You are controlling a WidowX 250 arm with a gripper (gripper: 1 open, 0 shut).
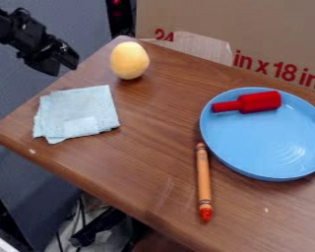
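Note:
My black gripper (pixel 55 63) hangs at the upper left, beyond the table's left edge, above and left of a folded pale blue cloth (pixel 75 114). Whether its fingers are apart is hard to make out. A yellow egg-shaped object (pixel 130 60) stands at the back of the table. At the right, a blue plate (pixel 263 143) holds a red cylindrical object with a thin handle (pixel 258 101). An orange crayon (pixel 204 182) with a red tip lies left of the plate.
A cardboard box (pixel 239 30) stands behind the wooden table (pixel 134 177). The middle of the table is clear. The floor shows past the left edge.

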